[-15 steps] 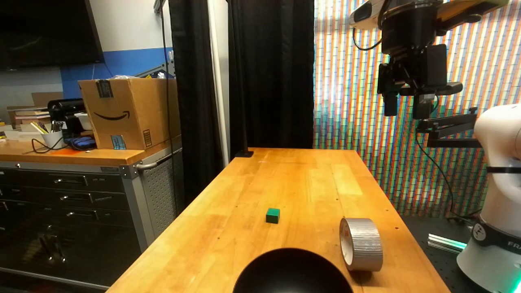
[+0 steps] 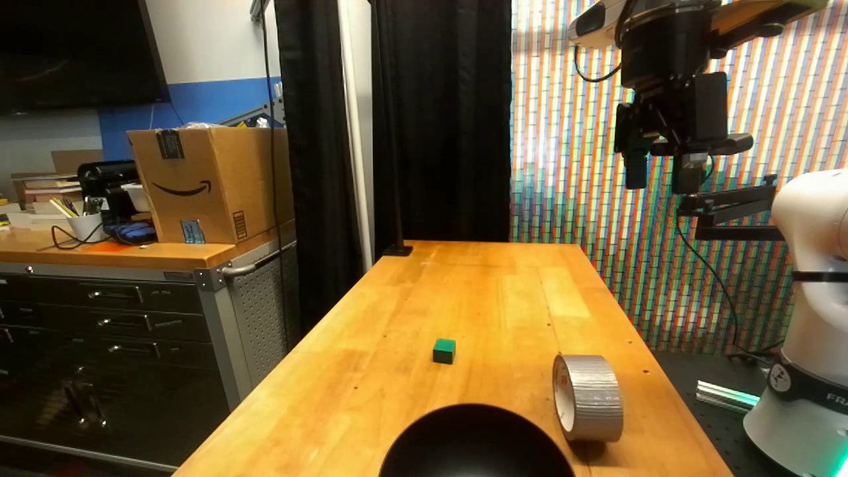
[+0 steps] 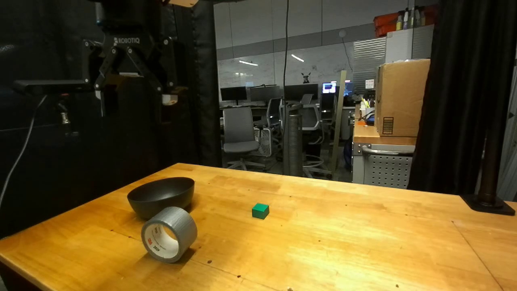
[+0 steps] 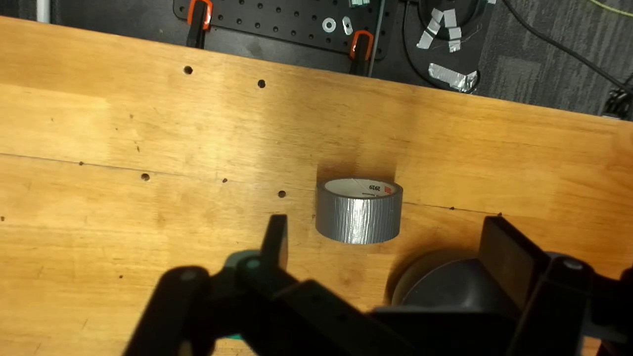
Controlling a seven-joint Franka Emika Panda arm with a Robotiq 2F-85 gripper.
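Note:
High above the table, my gripper [image 3: 136,99] stands open with nothing between its fingers. A small green block [image 2: 444,351] lies alone on the wooden table. The silver tape roll [image 3: 169,235] rests on its curved side near the black bowl [image 3: 162,196]. From the wrist, the tape roll [image 4: 358,211] shows beyond the fingertips, between the two fingers in the picture, while the right finger covers part of the bowl [image 4: 454,285]. In that view my left finger linkage hides most of the block, leaving only a sliver of green below.
Bare table [image 2: 485,278] stretches away past the block. A black stand base [image 3: 487,204] sits at the table's far end. Clamps [image 4: 360,50] and a black perforated plate [image 4: 279,23] lie just off the table edge by the robot's base.

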